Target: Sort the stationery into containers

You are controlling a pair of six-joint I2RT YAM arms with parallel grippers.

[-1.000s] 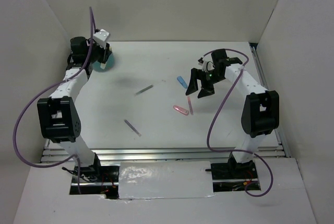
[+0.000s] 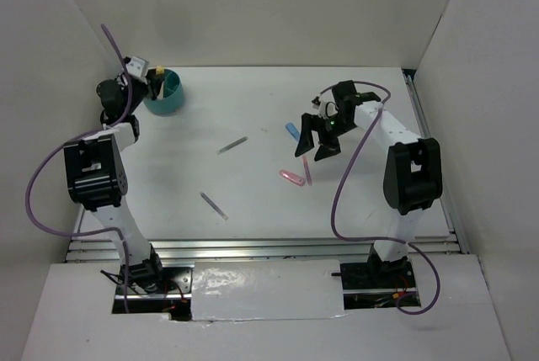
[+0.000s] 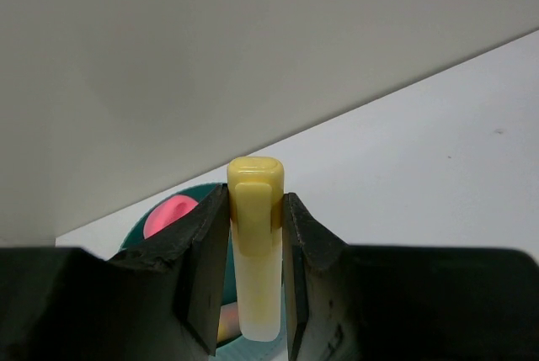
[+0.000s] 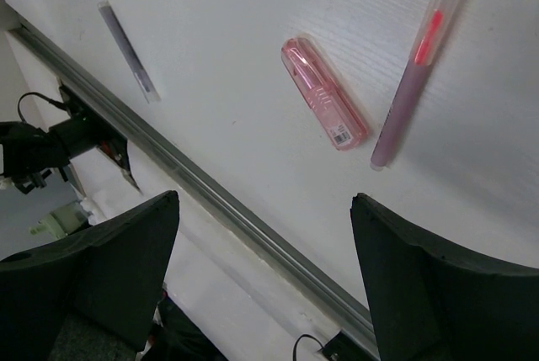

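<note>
My left gripper is shut on a yellow-and-white highlighter [image 3: 257, 277], held upright over the teal cup [image 2: 166, 104] at the back left; pink and peach items show inside it. My right gripper [image 2: 317, 142] stands open, empty, above the right of the table. Near it lie a pink item [image 4: 324, 92], a pen with purple body and red inside [image 4: 404, 100], and a blue item [image 2: 292, 131]. Two grey sticks, one in the middle [image 2: 232, 144] and one nearer the front [image 2: 214, 205], lie on the table.
The white table [image 2: 244, 100] is clear across its back middle. Walls border the back and sides, close behind the cup. A metal rail [image 2: 261, 246] runs along the front edge.
My left gripper has moved leftward with the highlighter, to the left part of the cup. The right gripper has shifted slightly left. The loose items have not moved.
</note>
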